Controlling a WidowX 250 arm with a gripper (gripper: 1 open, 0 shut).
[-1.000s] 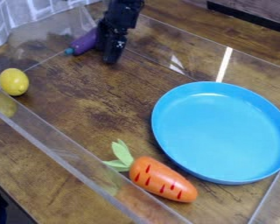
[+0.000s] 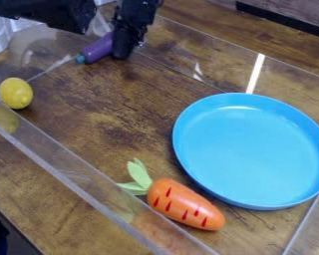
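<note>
The dark gripper (image 2: 128, 42) is high at the top centre of the camera view, at the right end of a purple elongated object (image 2: 96, 49). Its fingers look close together; whether anything is between them is too dark to tell.
A yellow lemon-like toy (image 2: 16, 94) sits at the left. A large blue plate (image 2: 249, 149) fills the right, with an orange toy carrot (image 2: 183, 203) below left of it. The wooden middle is clear, bordered by transparent walls.
The gripper has moved upward in the view, away from the middle of the board. The purple object looks little changed in place.
</note>
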